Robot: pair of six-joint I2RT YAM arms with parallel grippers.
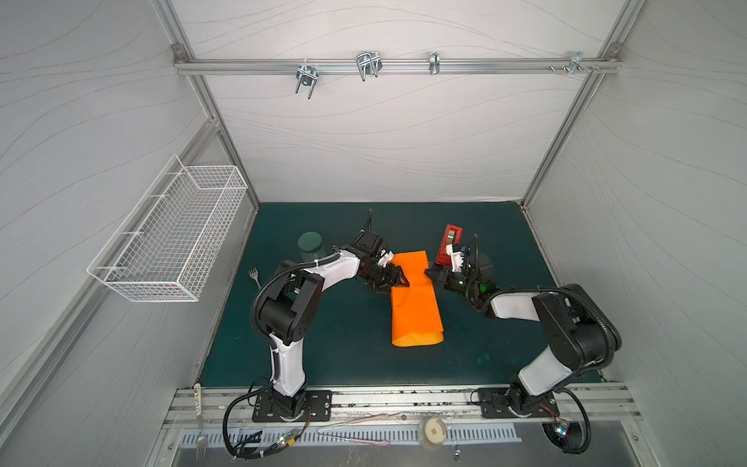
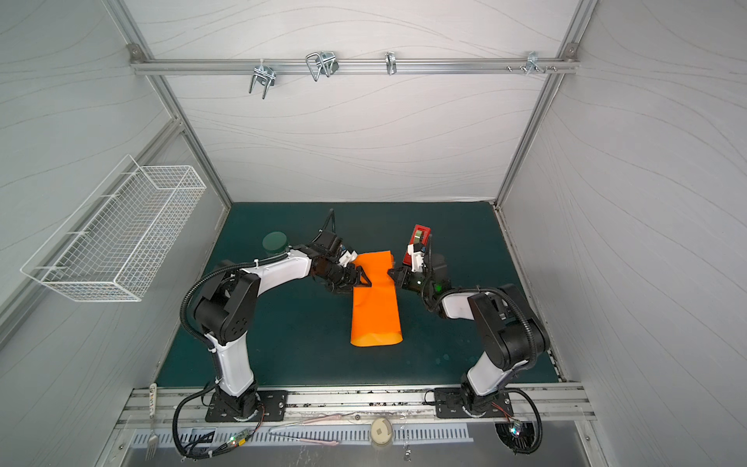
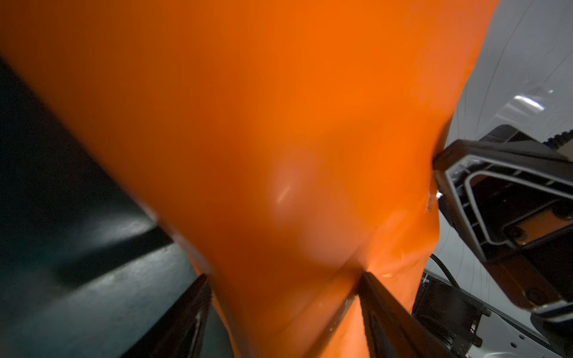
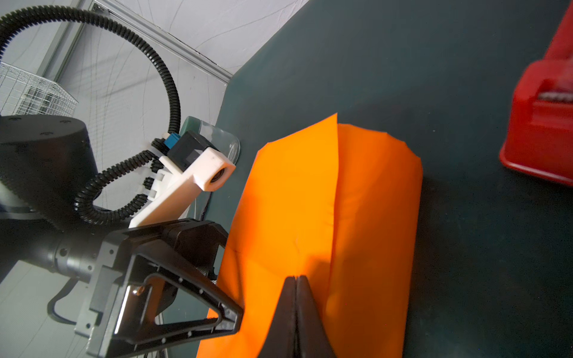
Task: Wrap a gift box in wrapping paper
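Observation:
Orange wrapping paper (image 1: 418,311) lies folded into a long upright-edged bundle at mid-table; any box inside is hidden by it. In the left wrist view my left gripper holds part of the bundle, its fingers pinching the paper between them. My right gripper is shut with nothing visible between its fingertips, which are at the paper's top beside the overlapping flap edge (image 4: 335,197). That flap edge runs lengthwise and stands slightly raised at the far end. Both grippers (image 2: 390,272) are near the far half of the bundle.
A red tape dispenser (image 1: 449,243) stands behind my right gripper. At the back left is a green-lidded jar (image 1: 309,243), with a fork (image 1: 254,275) near the left edge. The front of the dark green table (image 1: 350,350) is clear.

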